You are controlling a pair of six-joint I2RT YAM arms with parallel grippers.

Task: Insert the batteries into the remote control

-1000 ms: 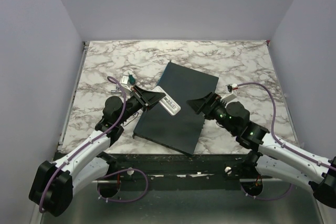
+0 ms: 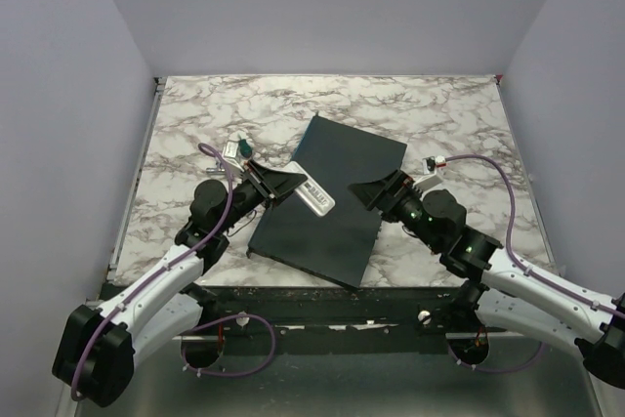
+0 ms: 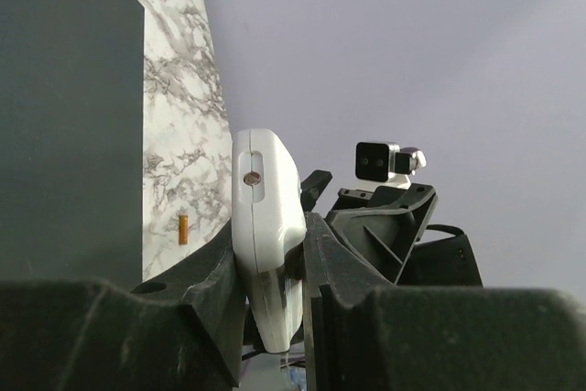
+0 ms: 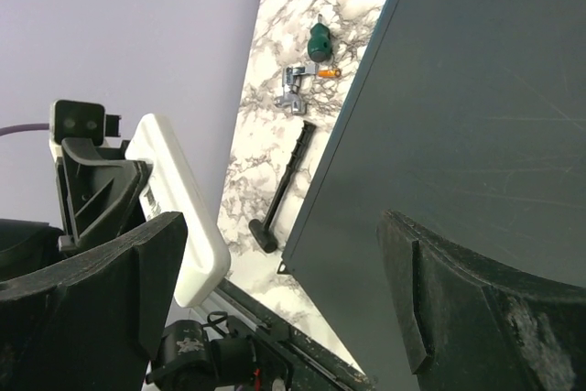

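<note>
A white remote control (image 2: 315, 197) is held in the air by my left gripper (image 2: 289, 176), which is shut on it; the left wrist view shows its end (image 3: 259, 176) upright between the fingers. My right gripper (image 2: 373, 185) hangs over the dark mat to the right of the remote, fingers apart and nothing seen between them. In the left wrist view a small orange cylinder (image 3: 183, 230), perhaps a battery, lies on the marble beside the mat.
The dark mat (image 2: 347, 144) covers the middle of the marble table (image 2: 449, 104). In the right wrist view a green screwdriver (image 4: 320, 43), a metal tool (image 4: 291, 89) and a hammer (image 4: 264, 231) lie left of the mat.
</note>
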